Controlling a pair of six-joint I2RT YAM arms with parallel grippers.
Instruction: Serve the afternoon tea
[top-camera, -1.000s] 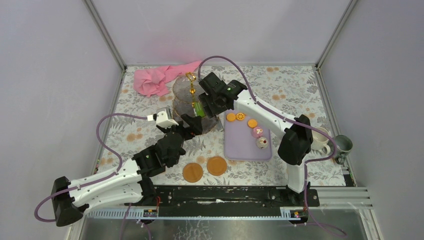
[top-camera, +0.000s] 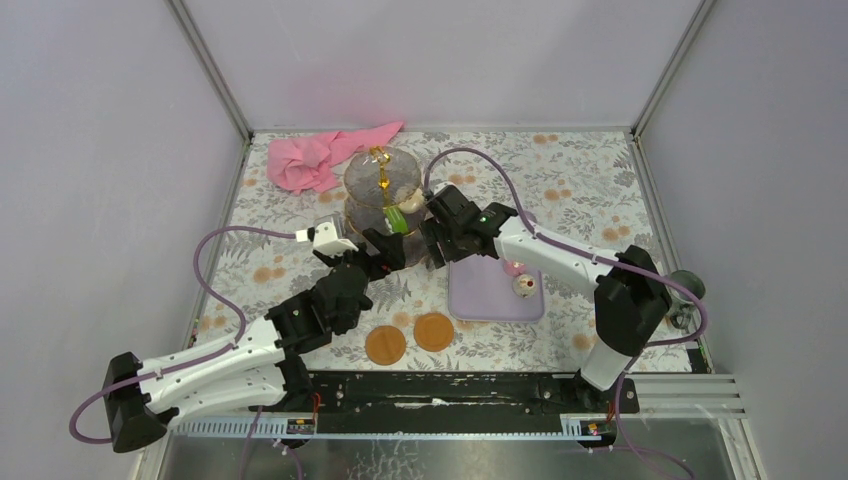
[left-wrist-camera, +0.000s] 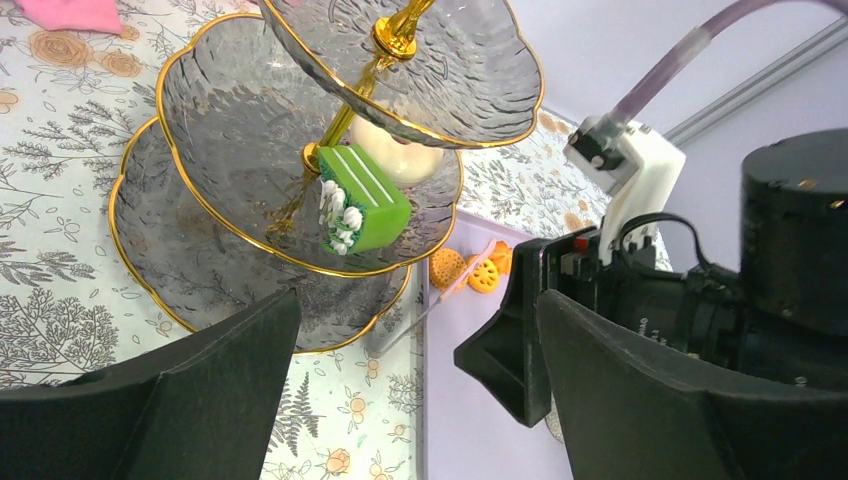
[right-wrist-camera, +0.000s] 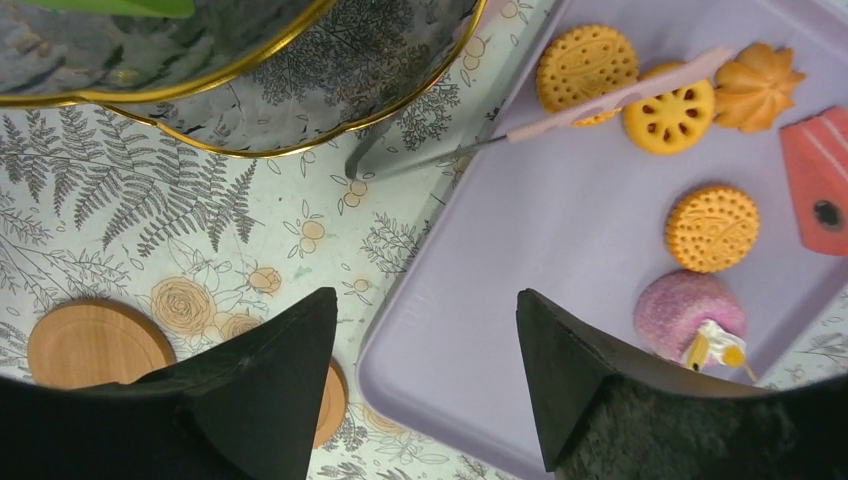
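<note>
A gold-rimmed glass tiered stand (top-camera: 370, 175) holds a green cake slice (left-wrist-camera: 365, 205) and a cream round item (left-wrist-camera: 395, 155) on its middle tier. My left gripper (top-camera: 385, 245) stands open at the stand's front, empty, facing the slice. My right gripper (top-camera: 435, 240) is open and empty, right of the stand, above the lavender tray (right-wrist-camera: 470, 300)'s left edge. On the tray lie biscuits (right-wrist-camera: 712, 230), a flower pastry (right-wrist-camera: 755, 85), a pink doughnut (right-wrist-camera: 680, 310) and a red piece (right-wrist-camera: 815, 185); a pink-handled utensil (right-wrist-camera: 610, 100) rests across its upper left.
A pink cloth (top-camera: 305, 160) lies back left. Two wooden coasters (top-camera: 433, 332) are at the front. Cups (top-camera: 688, 285) at the far right are partly behind the right arm. Floral table shows free at back right and left.
My right gripper has moved right and toward the front, away from the stand's middle tier. My left arm has not visibly moved.
</note>
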